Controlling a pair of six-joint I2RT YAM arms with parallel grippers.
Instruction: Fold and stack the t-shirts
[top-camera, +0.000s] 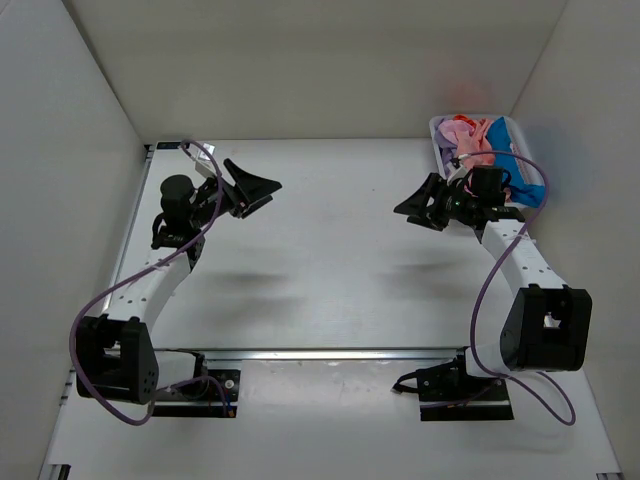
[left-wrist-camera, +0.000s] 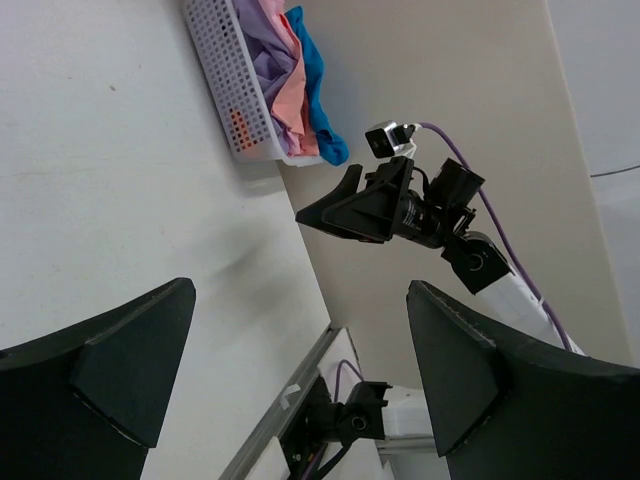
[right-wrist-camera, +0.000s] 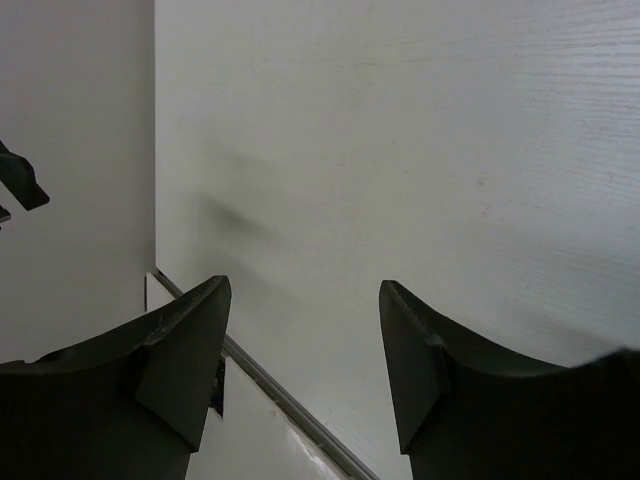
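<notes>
Several T-shirts, pink, purple, blue and red, lie loosely in a white plastic basket at the back right of the table. My left gripper hangs over the left part of the table, open and empty. My right gripper hangs over the right part, just in front and left of the basket, also open with nothing between its fingers.
The white table is bare between the arms. Walls stand along the back and both sides, and a metal rail runs along the front edge.
</notes>
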